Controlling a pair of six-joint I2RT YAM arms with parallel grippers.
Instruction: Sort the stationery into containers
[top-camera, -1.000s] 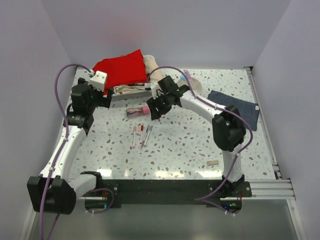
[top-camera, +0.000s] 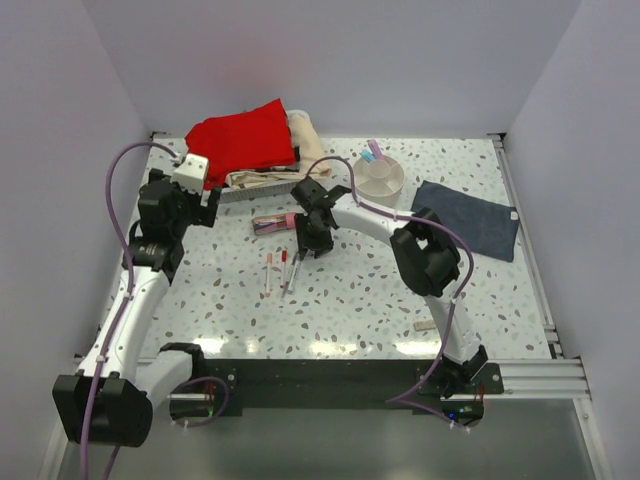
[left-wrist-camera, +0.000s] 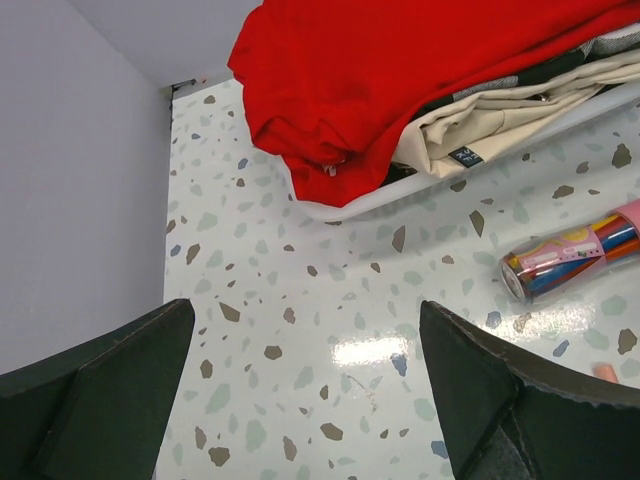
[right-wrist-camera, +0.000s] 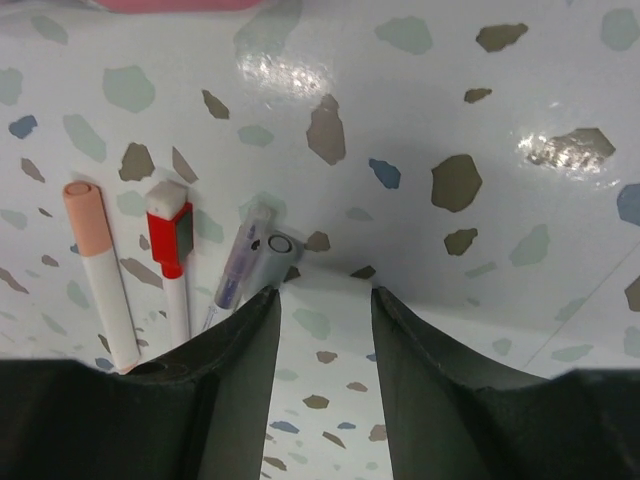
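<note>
Several pens lie side by side on the speckled table: an orange-capped marker (right-wrist-camera: 104, 275), a red-capped marker (right-wrist-camera: 170, 235) with a white end, a clear purple pen (right-wrist-camera: 238, 262) and a grey-ended pen (right-wrist-camera: 272, 262). Over the grey-ended pen's right side my right gripper stands part open, its left finger hiding the pen's lower part; nothing shows between the fingers. A clear pink-banded tube (left-wrist-camera: 575, 255) with coloured sticks inside lies behind the pens. At the back right is a white round container (top-camera: 395, 190) with blue and purple items. My left gripper is open and empty.
A tray (left-wrist-camera: 360, 205) at the back left holds a red cloth (top-camera: 245, 140) and beige fabric. Right of the right arm lies a dark blue cloth (top-camera: 465, 218), and left of it a small beige block (top-camera: 425, 325). The front left of the table is bare.
My right gripper has moved left and toward the front, from beside the pink-banded tube to the upper ends of the pens. The left arm has shifted slightly; the pens look unmoved.
</note>
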